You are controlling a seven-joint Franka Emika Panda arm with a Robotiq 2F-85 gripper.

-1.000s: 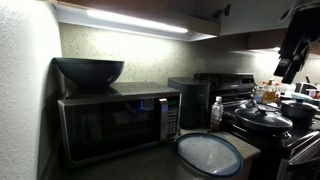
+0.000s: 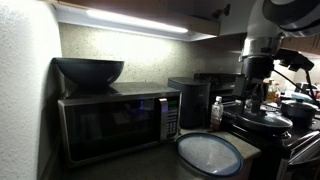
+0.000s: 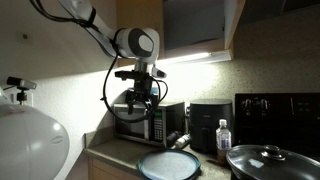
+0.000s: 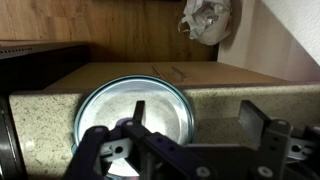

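My gripper is open in the wrist view, pointing down, with nothing between its fingers. Below it, toward the left, a round pale tray with a blue rim (image 4: 178,93) lies on the speckled counter; the left finger overlaps part of it in the picture. Exterior view 2 shows the same blue-rimmed tray (image 3: 170,165) at the counter's front, with the gripper (image 3: 143,103) well above it. A large dark bowl (image 2: 88,71) rests on the microwave (image 2: 112,125) in exterior view 1.
A clear bottle (image 3: 223,142) stands beside a black appliance (image 3: 205,125). To its right, a lidded pan (image 3: 275,163) occupies the stove. Cabinets (image 3: 180,35) hang overhead. Crumpled white material (image 4: 207,19) lies on the wooden floor (image 4: 130,35).
In exterior view 1, the arm has come down and leftward from the upper right corner, and now stands in front of the stove area. The tray, bowl and microwave have not moved.
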